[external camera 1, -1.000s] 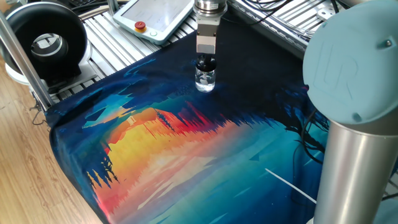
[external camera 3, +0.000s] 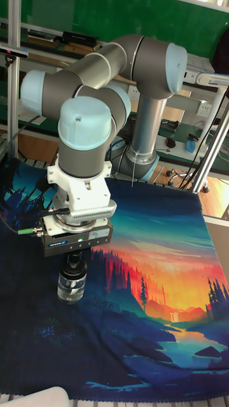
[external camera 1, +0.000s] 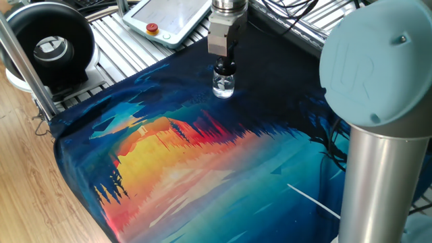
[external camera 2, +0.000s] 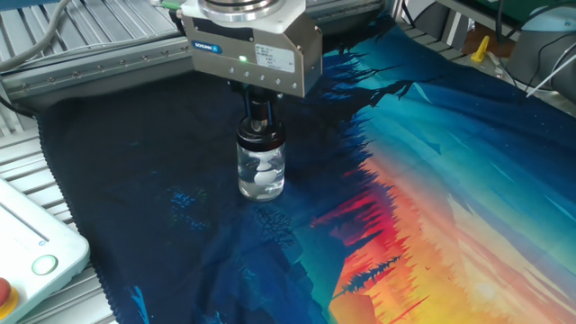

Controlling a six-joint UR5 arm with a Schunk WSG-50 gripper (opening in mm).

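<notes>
A clear glass jar with a black lid sits upright on the dark part of the printed cloth; something whitish shows inside it. Directly over the jar is my gripper, pointing down, its dark fingers meeting the top of the lid. Black against black, fingers and lid blend together, so how the fingers stand does not show. In exterior view 1 the same jar is below the gripper near the cloth's far side. Exterior view 3 shows the jar left of the bright sunset print, its base apparently at the cloth.
A teach pendant with a red stop button lies beyond the cloth. At the far left stands a black round device. My arm's light blue joint cap fills the right side. Around the jar the cloth is clear.
My gripper body has turned about its upright axis above the jar, showing a different side. The arm's joint at the right has shifted slightly left. The jar stays in nearly the same spot.
</notes>
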